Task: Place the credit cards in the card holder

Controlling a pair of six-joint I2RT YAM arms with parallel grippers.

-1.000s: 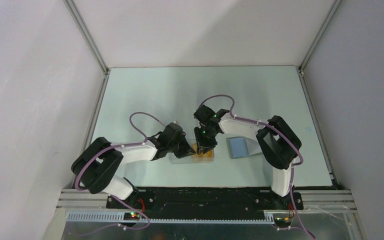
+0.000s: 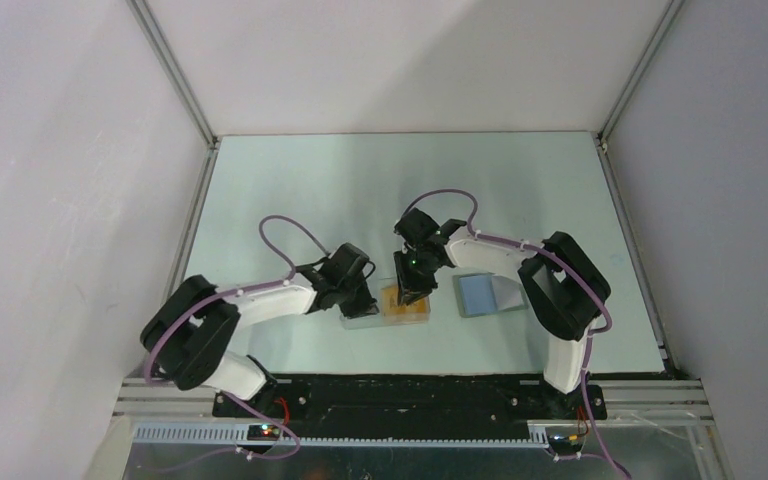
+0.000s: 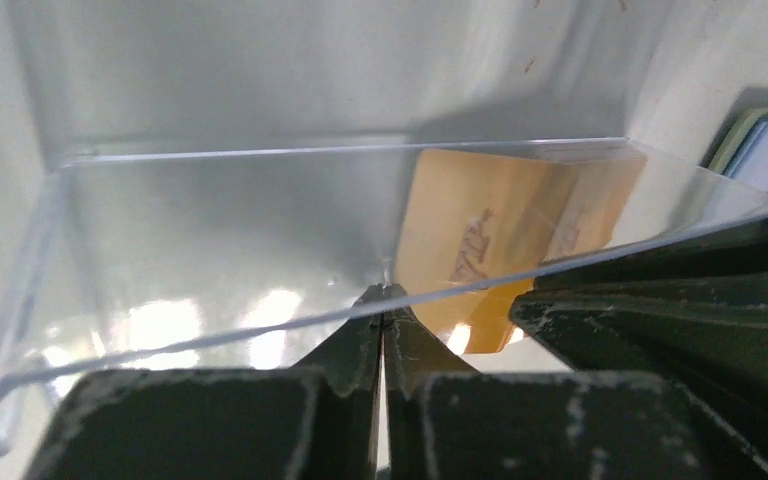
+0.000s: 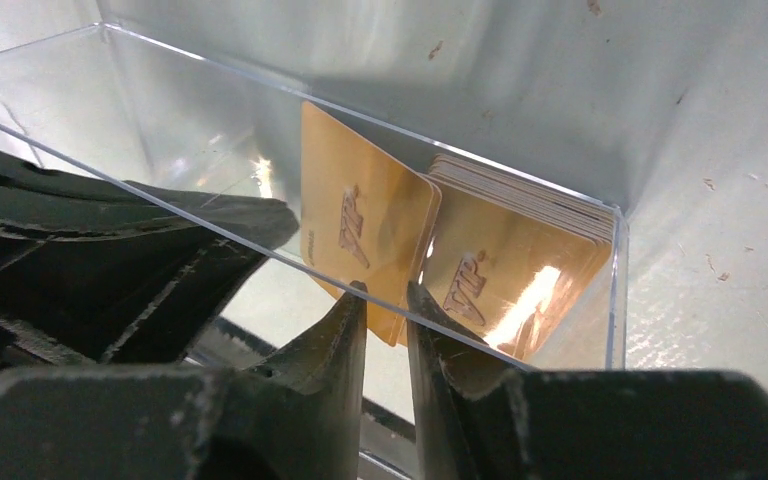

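Note:
Gold credit cards (image 4: 515,260) stand in a stack at the right end of a clear, open box (image 2: 361,322). One or more gold cards (image 4: 355,205) lean apart from that stack toward the left. My right gripper is partly open at the box, with the lower corner of the leaning card showing in the gap; a hold on it does not show. My left gripper has only a narrow gap between its fingertips, with no card visible in it. A flat blue and white item (image 2: 477,294), perhaps the card holder, lies to the right.
Both grippers work close together over the same small box; the right finger (image 3: 600,315) shows beside the cards in the left wrist view. The table (image 2: 290,165) is bare behind the arms.
My left gripper has drawn back leftward from the gold cards. The right gripper has shifted slightly to the right. The box and the blue item look unmoved.

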